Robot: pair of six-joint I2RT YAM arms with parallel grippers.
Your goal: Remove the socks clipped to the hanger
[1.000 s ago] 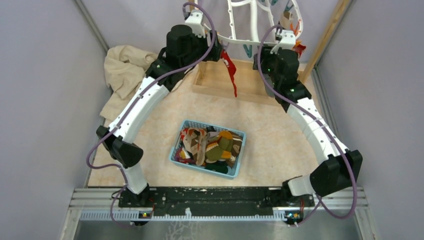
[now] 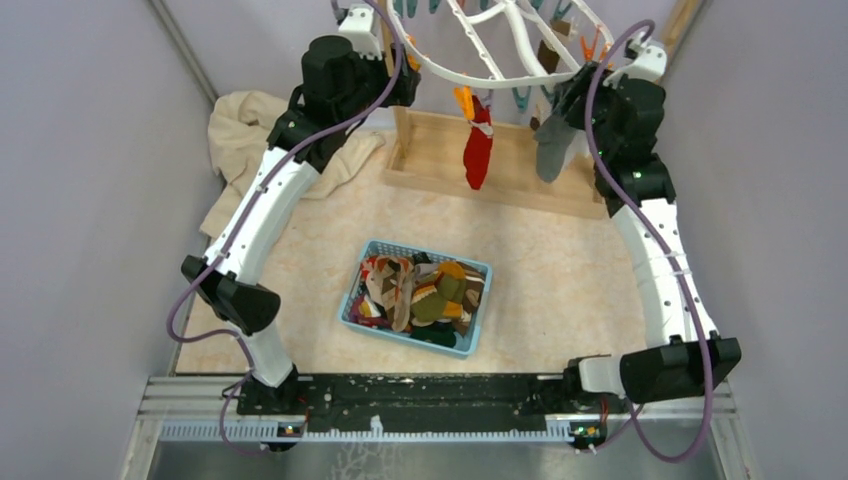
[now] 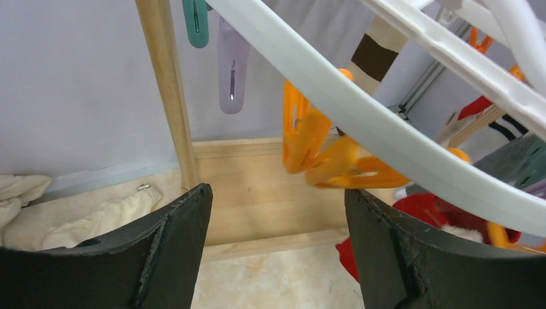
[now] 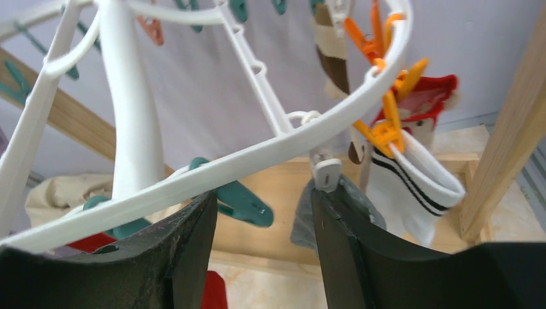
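The white hanger (image 2: 480,78) is at the top of the top view, with socks clipped beneath it. A red sock (image 2: 478,150) hangs from its front rim beside an orange clip (image 2: 464,101). Further right hangs a grey sock (image 2: 553,148), partly covered by my right gripper (image 2: 570,100). In the left wrist view my left gripper stands open, nothing between its fingers; an orange clip (image 3: 312,138) is just beyond them. My right gripper is open too, near a teal clip (image 4: 243,201). A striped white sock (image 4: 412,183) hangs at right in that view.
A blue basket (image 2: 478,318) of socks stands mid-table. Beige cloth (image 2: 245,150) lies at the left. A wooden tray-like base (image 2: 430,177) and an upright wooden post (image 3: 169,90) stand by the hanger. The tabletop right of the basket is clear.
My right gripper has moved right. The left one has drawn back leftward, away from the red sock's clip. The hanger has shifted, and the red sock has swung and turned.
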